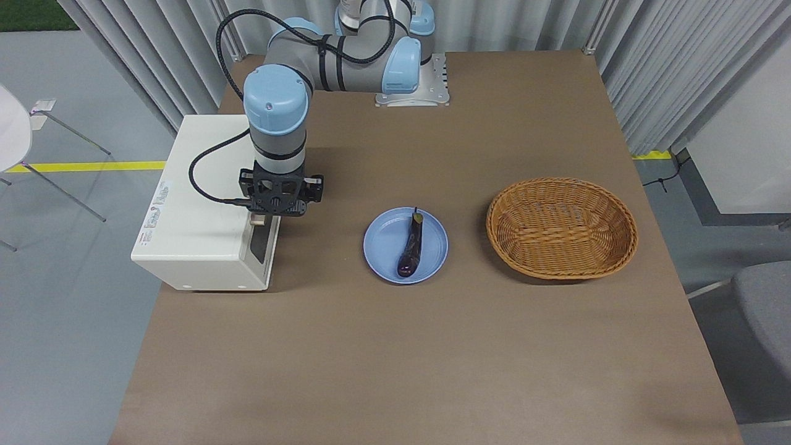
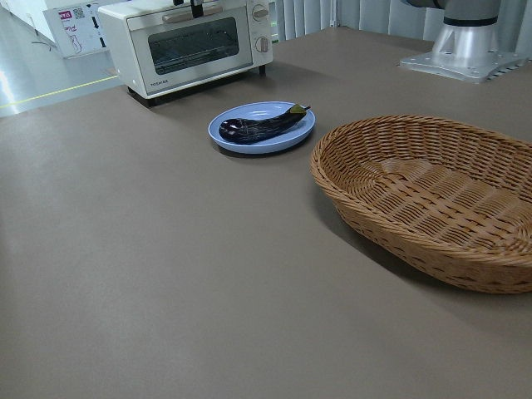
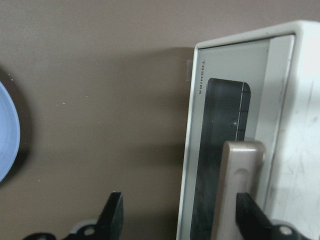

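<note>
My gripper is open at the white toaster oven (image 1: 189, 237), its two black fingers wide apart in the wrist view. The right finger lies over the oven's handle (image 3: 235, 185); whether it touches cannot be told. The left finger is over bare table. The oven door (image 2: 195, 54) is closed. In the front view the gripper body (image 1: 280, 193) covers part of the oven's front. A dark eggplant (image 1: 410, 252) lies on a blue plate (image 1: 382, 241), right of the oven.
A wicker basket (image 1: 561, 226) stands right of the plate. The table (image 1: 422, 356) is clear in front. The robot's base plate (image 1: 437, 93) is at the back.
</note>
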